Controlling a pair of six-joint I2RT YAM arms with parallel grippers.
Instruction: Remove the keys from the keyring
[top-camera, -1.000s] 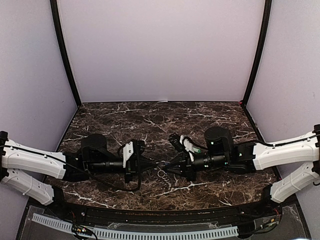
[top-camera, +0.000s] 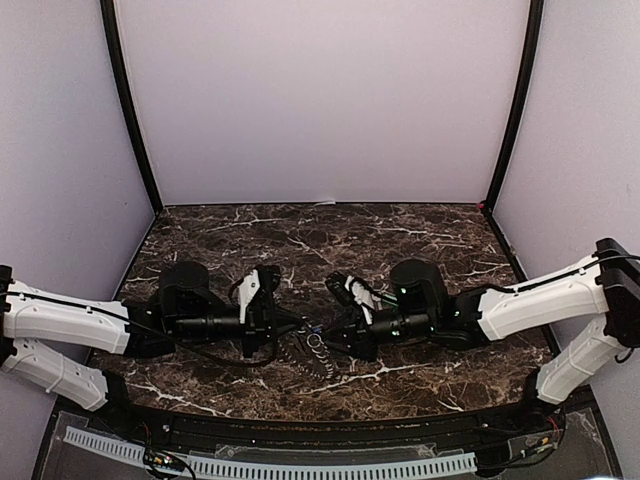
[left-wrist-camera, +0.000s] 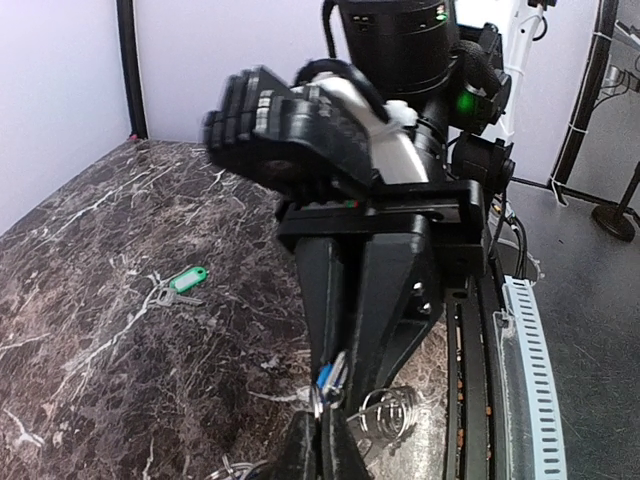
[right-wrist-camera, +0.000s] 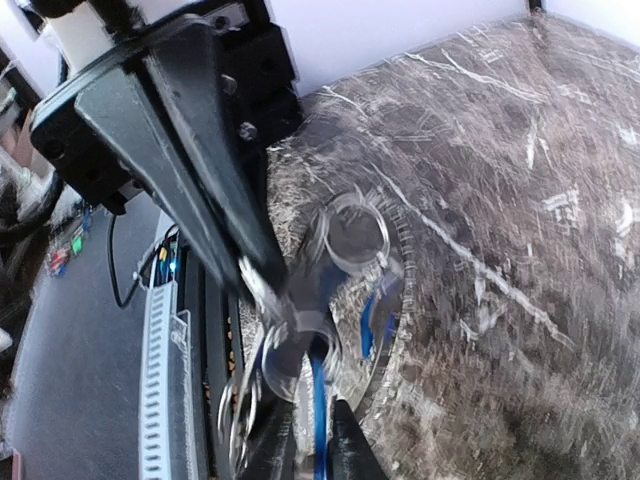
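A bunch of silver rings and keys hangs between my two grippers, which face each other low over the table. My left gripper is shut, with a thin silver part of the keyring (left-wrist-camera: 317, 400) rising from its tips. In the right wrist view the left fingers (right-wrist-camera: 215, 200) meet at a silver metal piece (right-wrist-camera: 262, 290). At my right gripper, a narrow blue piece (right-wrist-camera: 320, 410) stands between the fingers; whether they grip it is unclear. Silver loops (right-wrist-camera: 357, 235) and another blue patch (right-wrist-camera: 370, 325) blur beside it.
A green tag (left-wrist-camera: 188, 279) with silver keys (left-wrist-camera: 172, 298) lies on the dark marbled table, apart from the grippers. Behind both arms the table (top-camera: 320, 235) is bare. A white slotted strip (top-camera: 280, 468) runs beyond the front edge.
Over the last second, my right gripper has shifted a little left in the top view. The left gripper has moved slightly left and tilted. The hanging loops have swung and shifted left.
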